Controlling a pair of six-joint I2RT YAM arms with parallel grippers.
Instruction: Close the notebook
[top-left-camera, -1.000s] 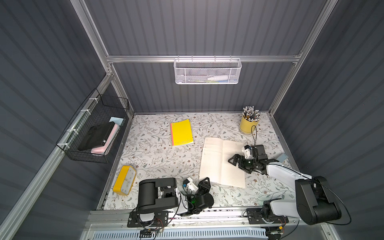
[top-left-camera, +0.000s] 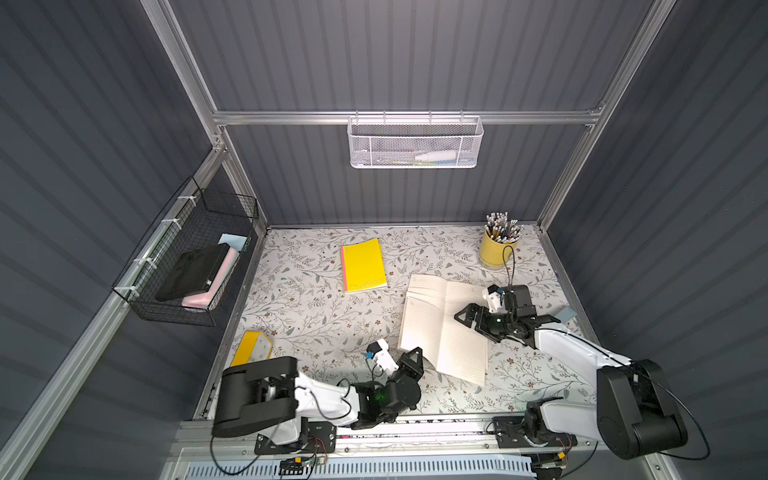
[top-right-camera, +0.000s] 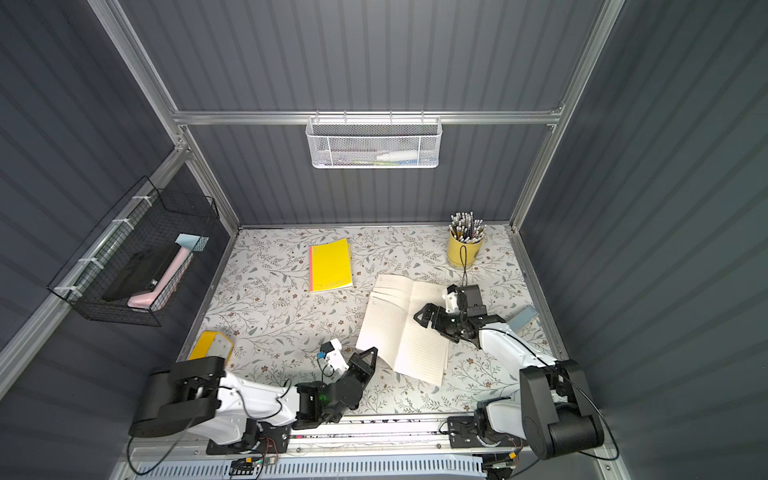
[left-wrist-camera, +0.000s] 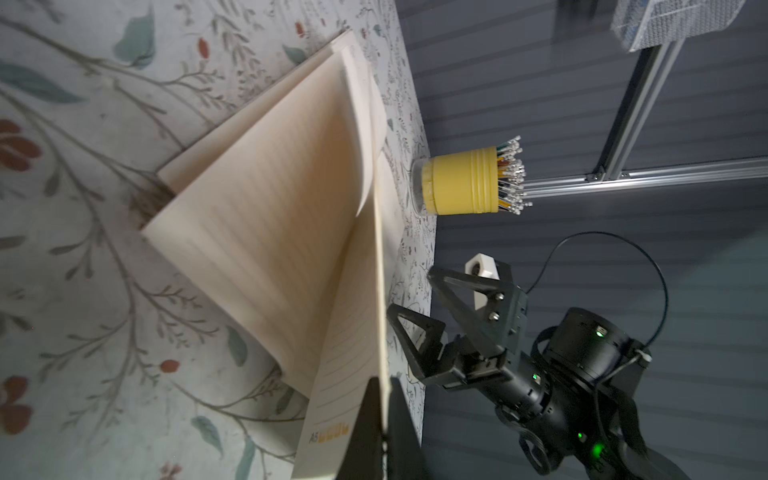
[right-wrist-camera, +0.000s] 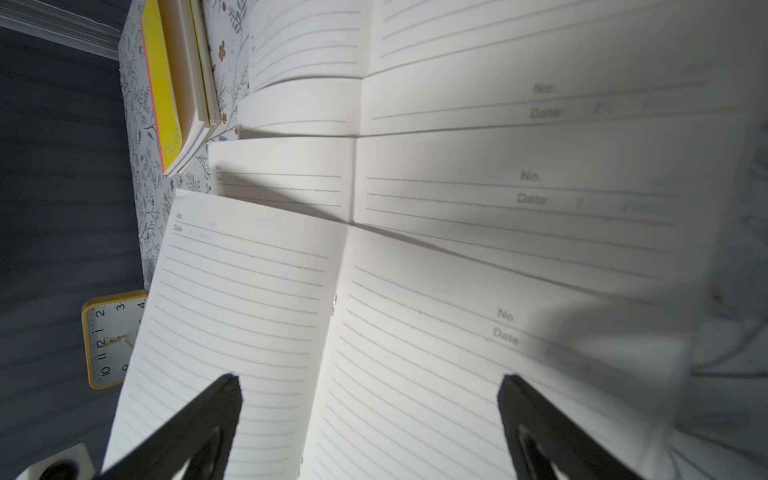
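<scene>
The notebook (top-left-camera: 465, 340) lies open on the table, and other open notebooks show from under it at the far end. Its near left part is raised off the table, with the cover's edge running between the fingers of my left gripper. That gripper is shut on this thin edge at the near left corner, as the left wrist view shows. Above the right page hangs my right gripper (top-left-camera: 464, 317); in the right wrist view its two fingers (right-wrist-camera: 534, 428) stand wide apart over the lined pages, nothing between them.
A yellow notebook (top-left-camera: 364, 265) lies left of the open one. Behind the right arm stands a yellow pencil cup (top-left-camera: 493, 254). A yellow clock (top-left-camera: 251, 347) is at the left edge, partly behind the left arm. The table's left middle is clear.
The left arm has swung out to the left and its gripper has turned. The notebook's near left corner has risen, and its near edge has shifted slightly towards the front. The right arm has barely moved.
</scene>
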